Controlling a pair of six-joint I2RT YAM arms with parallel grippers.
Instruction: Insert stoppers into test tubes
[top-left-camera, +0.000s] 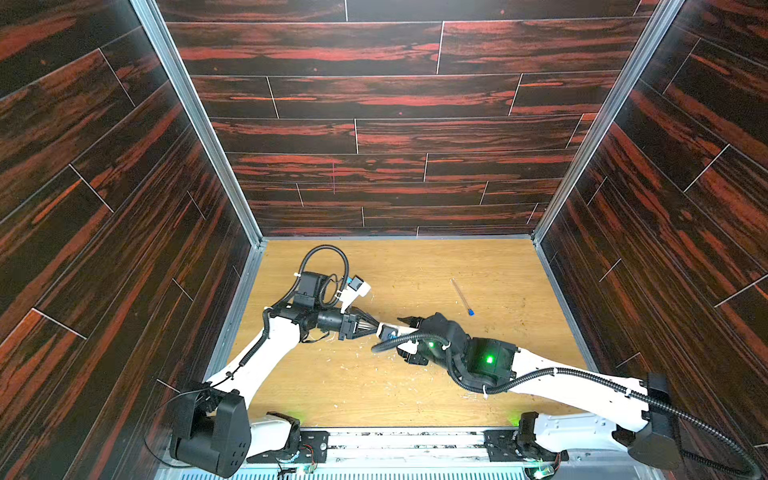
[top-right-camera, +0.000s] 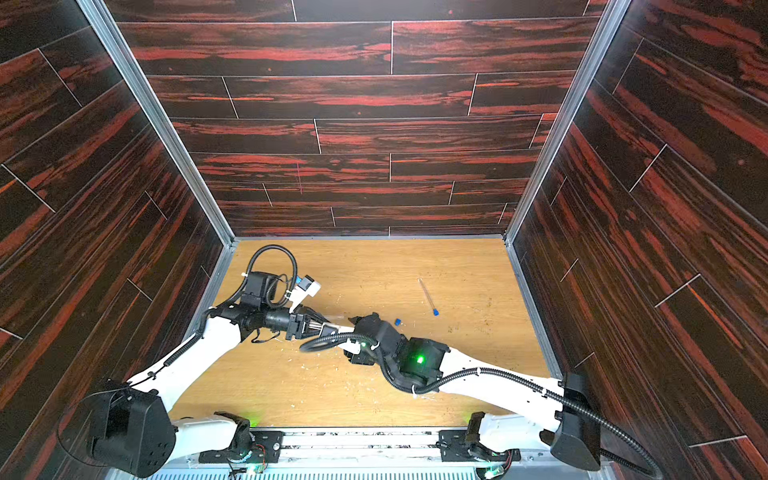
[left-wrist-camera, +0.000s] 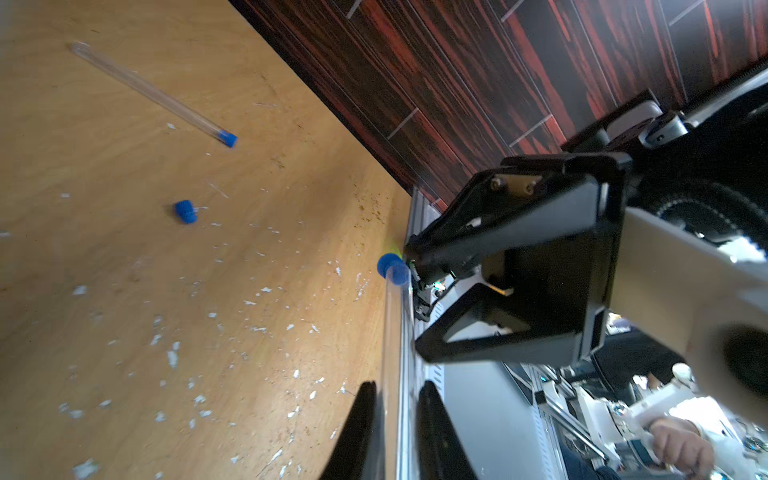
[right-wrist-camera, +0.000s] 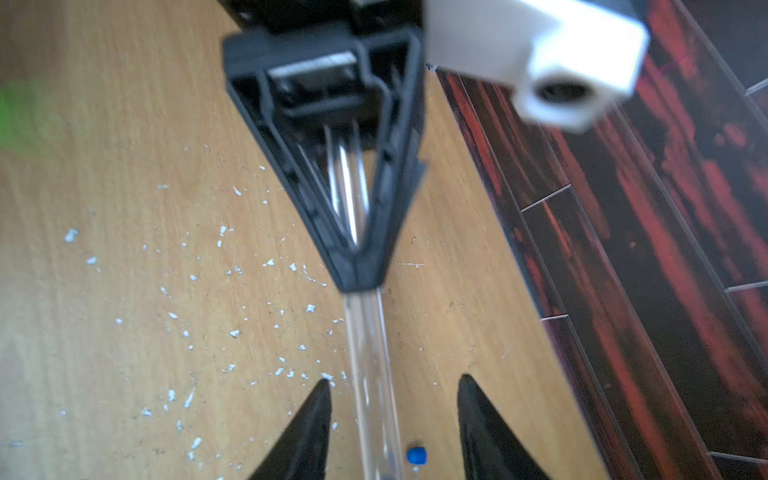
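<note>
My left gripper is shut on a clear test tube (left-wrist-camera: 392, 328), which points away from it. At the tube's far end sits a blue stopper (left-wrist-camera: 389, 262), its lower part apparently inside the mouth. In the right wrist view the tube (right-wrist-camera: 369, 360) runs from the left gripper down between the spread fingers of my right gripper. That gripper stands open around the tube's end, and the stopper is out of sight or cut off at the lower edge there.
A loose blue stopper (left-wrist-camera: 185, 212) lies on the wooden table (left-wrist-camera: 264, 208). Farther back lies another tube (left-wrist-camera: 152, 96) with a blue stopper (left-wrist-camera: 228, 139) at its end. Small white scraps litter the table. The back of the table is otherwise clear.
</note>
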